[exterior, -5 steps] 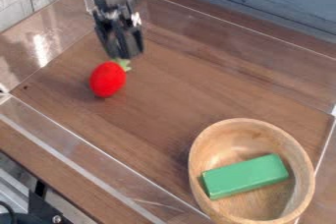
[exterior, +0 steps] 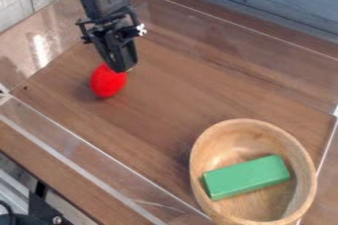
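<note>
My gripper (exterior: 121, 57) hangs at the upper left of the camera view, its black fingers shut, with nothing visible between them. Its tip is just above a red round object (exterior: 107, 83) lying on the wooden table and hides the top part of it. At the lower right a round wooden bowl (exterior: 216, 145) holds a green rectangular block (exterior: 247, 177).
The wooden table (exterior: 224, 81) is clear in the middle and at the far right. A pale wall runs along the back. The table's near left edge has a clear strip, with a gap and dark parts below it.
My gripper has come down closer to the red object and now shows sharp rather than blurred, covering the green bit that showed at the object's top. The bowl and block are unchanged.
</note>
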